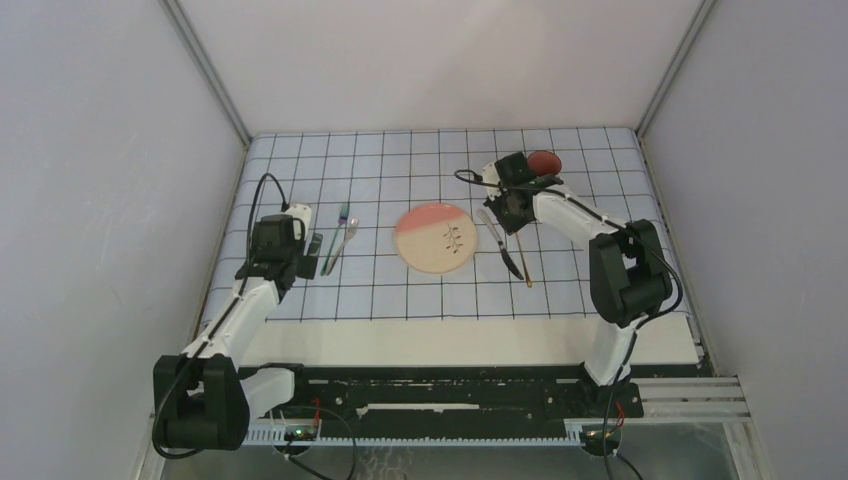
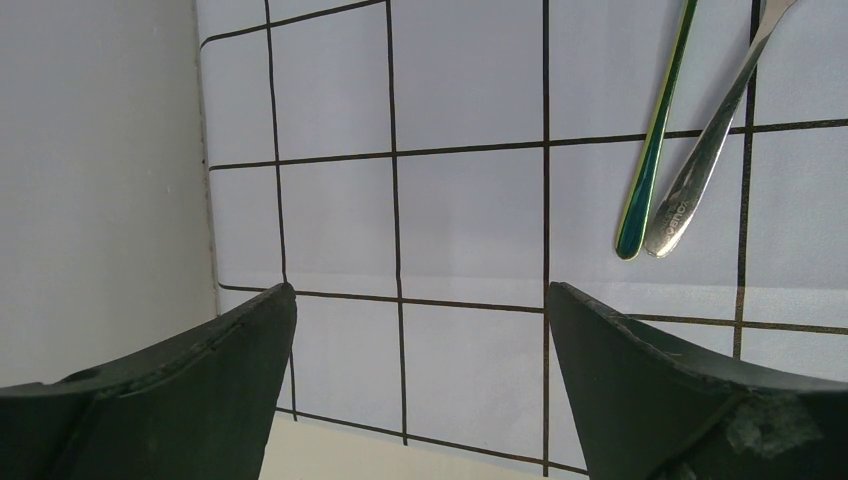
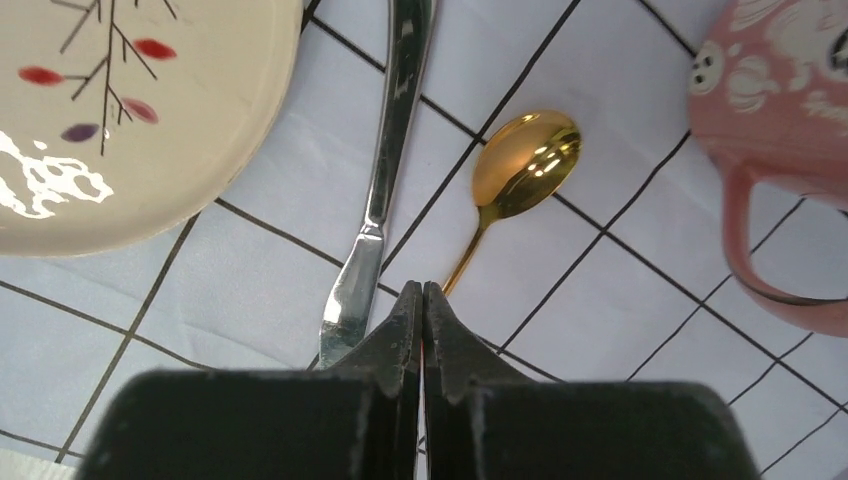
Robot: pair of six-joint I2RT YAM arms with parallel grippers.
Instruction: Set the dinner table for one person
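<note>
The plate (image 1: pixel 425 255) lies in the middle of the table. Right of it is the knife (image 1: pixel 505 258), slanting, with the gold spoon (image 3: pixel 525 165) beyond. Over the knife and spoon my right gripper is shut, nothing visible between its fingers; it hides part of the spoon handle. A pink mug (image 3: pixel 785 120) stands at the back right. Left of the plate lie a silver fork (image 1: pixel 350 230) and a green-handled utensil (image 1: pixel 333 245), side by side. My left gripper stands open and empty, the handles ahead and right of it.
White cloth (image 1: pixel 440 300) with dark grid lines covers the table. Bare cloth lies between fork and plate and along the front. Side walls (image 1: pixel 110 200) bound the table left and right.
</note>
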